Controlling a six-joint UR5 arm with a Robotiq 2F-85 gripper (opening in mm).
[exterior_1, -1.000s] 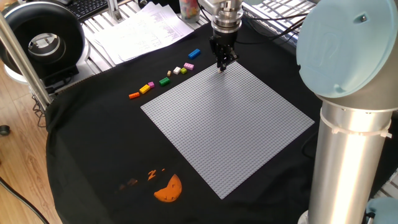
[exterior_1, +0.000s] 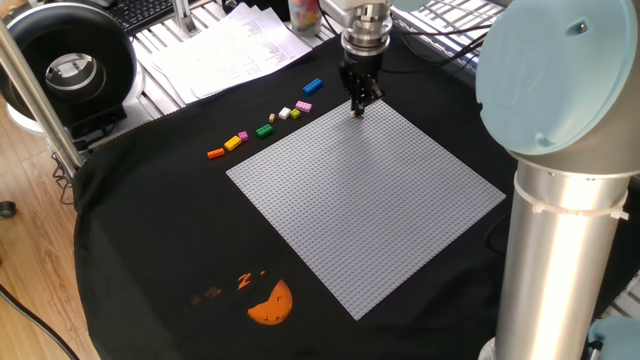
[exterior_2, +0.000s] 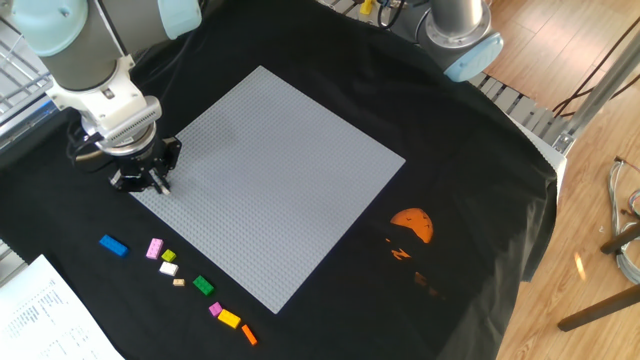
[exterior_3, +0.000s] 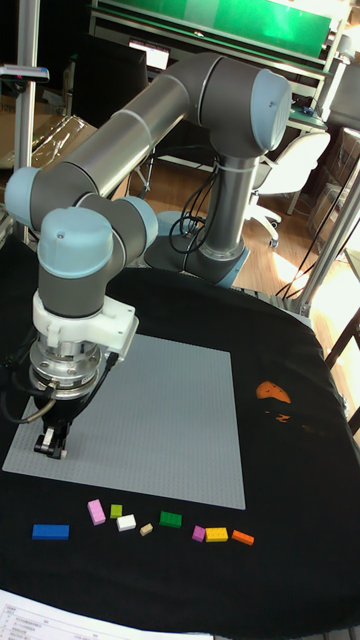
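Note:
The grey studded baseplate (exterior_1: 365, 205) lies flat on the black cloth. Over its corner closest to the blue brick, my gripper (exterior_1: 358, 112) points down with its tips close to the studs. A small pale spot shows at the fingertips in views 1 and 2; whether it is a brick or part of the fingers I cannot tell. The fingers stand close together. Along one side of the plate lie loose bricks: blue (exterior_2: 114, 245), pink (exterior_2: 154, 248), lime (exterior_2: 168, 255), white (exterior_2: 168, 269), tan (exterior_2: 178, 282), green (exterior_2: 203, 285), magenta (exterior_2: 215, 310), yellow (exterior_2: 229, 318) and orange (exterior_2: 249, 335).
Paper sheets (exterior_1: 225, 55) lie beyond the brick row at the table's edge. An orange printed patch (exterior_1: 270, 303) marks the cloth on another side. Most of the baseplate is bare, and the arm (exterior_3: 75, 251) reaches over one part of it.
My gripper stays at the same corner of the baseplate, with at most a very slight shift. The bricks and the plate have not moved.

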